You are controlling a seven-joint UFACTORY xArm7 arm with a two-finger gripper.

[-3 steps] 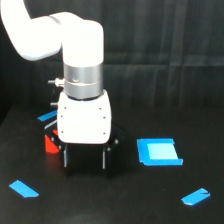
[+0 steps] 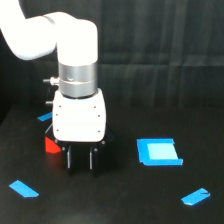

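The white gripper hangs over the left half of the dark table, pointing down. Its two dark fingers stand apart, so it is open, and I see nothing between them. A red object lies at the left, partly hidden behind the white hand. Dark shapes around the fingers are too hard to make out against the black surface.
At right lies a pale square bordered with blue tape. Blue tape strips mark the table at front left, front right and back left. The front middle looks clear.
The arm has shifted slightly left, and its fingers now appear closer together and a little lower. The red object and the taped square look unmoved.
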